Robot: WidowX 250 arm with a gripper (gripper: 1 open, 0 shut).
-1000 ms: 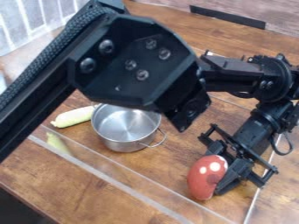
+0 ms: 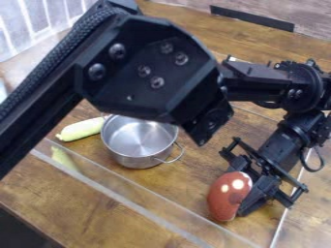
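Observation:
A red, glossy rounded object [image 2: 229, 197] with pale highlights is low at the right of the camera view, on or just over the wooden table [image 2: 91, 203]. My black gripper [image 2: 246, 190] reaches down from the right and is shut on it; the fingers are partly hidden behind the object. A steel pot [image 2: 137, 146] stands left of the gripper, apart from it. A pale yellow corn cob [image 2: 81, 128] lies left of the pot.
A large black arm segment crosses the upper left and hides part of the table. Clear plastic strips or edges run across the lower left and right. Bare wood shows at the bottom left and top right.

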